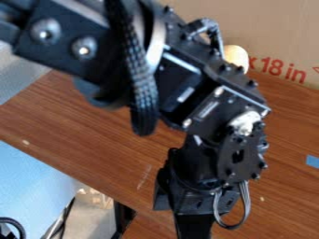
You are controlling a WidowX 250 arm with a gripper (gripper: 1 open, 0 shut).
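My black arm fills the middle and upper part of the camera view, with a braided cable hanging from its upper joint. The wrist housing points down toward the bottom edge, with a thin looped cable at its side. The gripper's fingers are not visible, so whether it is open or shut does not show.
A wooden table spreads beneath the arm, with a blue tape piece at the right. A cardboard box with red print stands behind a pale round object. Cables and clutter lie beyond the table's lower left edge.
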